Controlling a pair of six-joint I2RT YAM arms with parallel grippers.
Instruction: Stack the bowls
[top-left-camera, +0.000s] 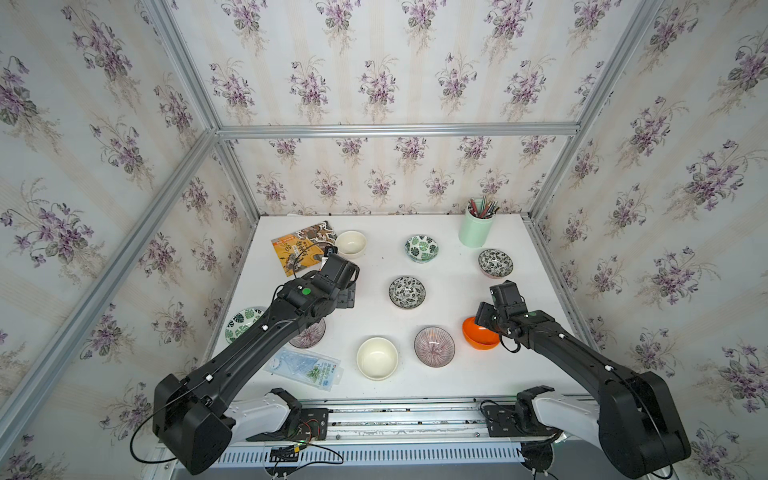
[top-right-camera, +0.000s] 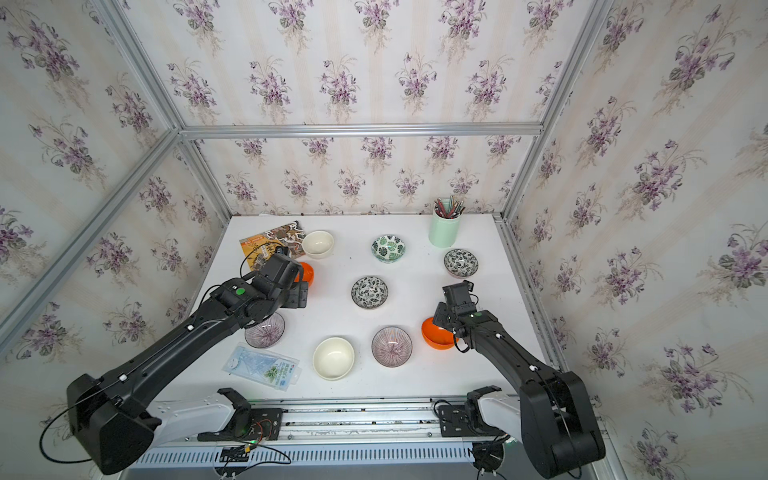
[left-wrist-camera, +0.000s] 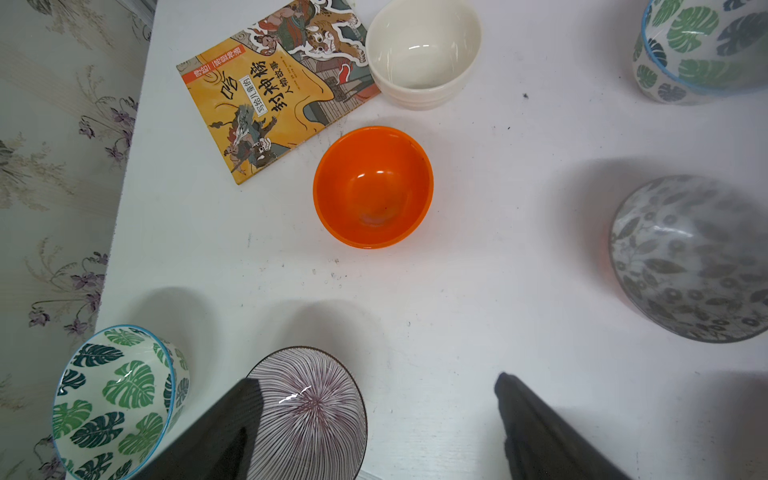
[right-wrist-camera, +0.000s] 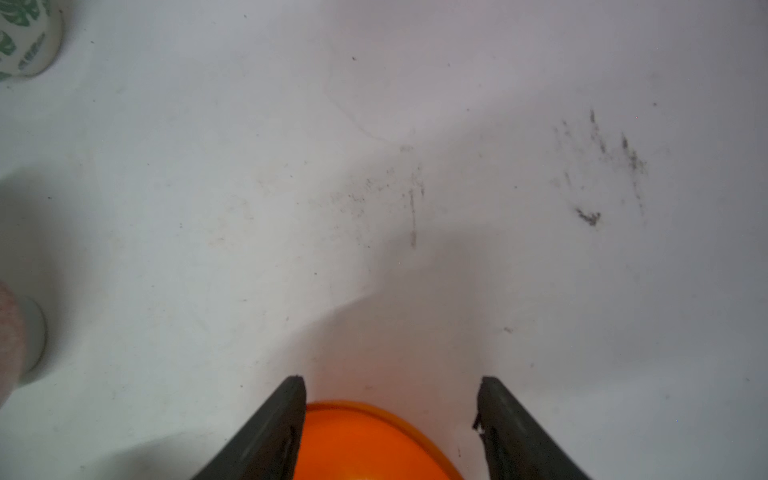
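Observation:
Two orange bowls are on the table, one at the left (left-wrist-camera: 373, 188) and one at the right (top-left-camera: 475, 333). My left gripper hangs open above the table, nothing between its fingers; its arm hides the left orange bowl in the top left view. Over the right orange bowl's far side is my right gripper, its fingers apart, with the bowl's rim visible low between them. Cream bowls (top-left-camera: 377, 358) (top-left-camera: 350, 243), purple-striped bowls (top-left-camera: 434, 346) (top-right-camera: 265, 329), black-patterned bowls (top-left-camera: 407, 293) (top-left-camera: 495, 262) and green-leaf bowls (top-left-camera: 421, 248) (left-wrist-camera: 112, 400) stand separately.
At the back left lies a picture book (left-wrist-camera: 280, 80), touching a cream bowl. A blue-white packet (top-left-camera: 304, 368) lies at the front left. The green holder (top-left-camera: 476, 230) with sticks stands at the back right. Free table shows between the bowls.

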